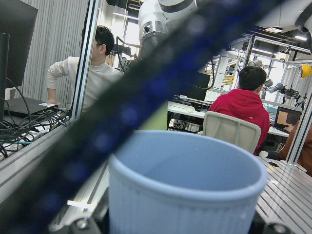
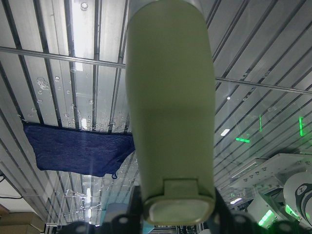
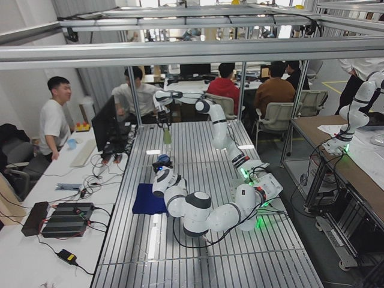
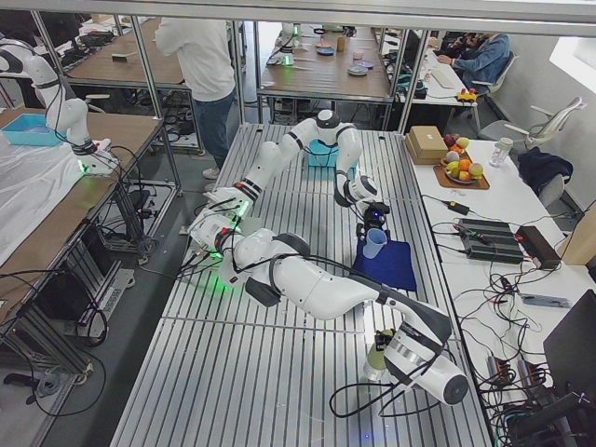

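Note:
A light blue cup (image 4: 374, 242) is held upright by my left gripper (image 4: 373, 219) above the dark blue cloth (image 4: 386, 266), filling the lower middle of the left wrist view (image 1: 186, 195). My right gripper is shut on a green bottle (image 2: 170, 112), which fills the centre of the right wrist view; in the camera left view the bottle (image 3: 167, 135) hangs beyond the cup, toward the table's far end. The cloth (image 2: 78, 148) lies flat on the slatted metal table (image 4: 233, 372).
A blue bin (image 4: 320, 158) stands at one table end. A side desk (image 3: 30, 252) holds black boxes, cables, a monitor (image 3: 105, 126), a fruit tray (image 4: 461, 177) and cardboard boxes (image 4: 426, 144). People sit around the frame. Bare table surrounds the cloth.

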